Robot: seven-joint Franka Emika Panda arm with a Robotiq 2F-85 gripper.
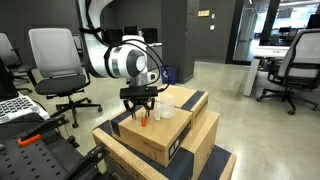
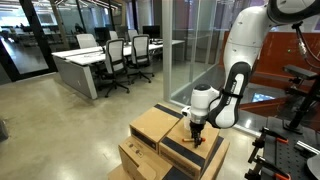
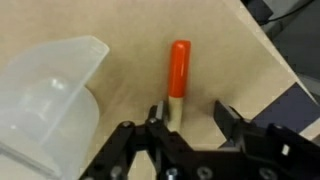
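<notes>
A thin stick, orange-red at one end and pale at the other (image 3: 179,68), lies on the cardboard box top in the wrist view. My gripper hangs over its pale end, with a clear gap between its dark fingers. The pale end is close to the left finger, and I cannot tell whether they touch. To the left is a translucent plastic cup (image 3: 45,100). Exterior view 1 shows the orange part of the stick (image 1: 144,121) just below the gripper (image 1: 139,108), with the cup (image 1: 167,104) at its right.
The cardboard box (image 1: 165,150) has a dark stripe and stands among other cartons. A black table edge (image 1: 40,155) is at the left. Office chairs (image 1: 300,65) stand on the open floor, well away from the arm.
</notes>
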